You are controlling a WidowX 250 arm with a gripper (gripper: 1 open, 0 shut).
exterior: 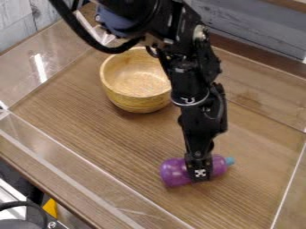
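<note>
A purple eggplant-like object (177,174) lies on the wooden table toward the front right. The black gripper (201,165) is down over it, its fingertips at the object's middle and right part; the dark fingers hide part of it, and whether they touch it is hard to tell. The gripper appears open.
A yellow wooden bowl (125,85) stands at the back left, behind the arm. The table (84,143) is bare to the left and right of the object. Raised edges border the work area.
</note>
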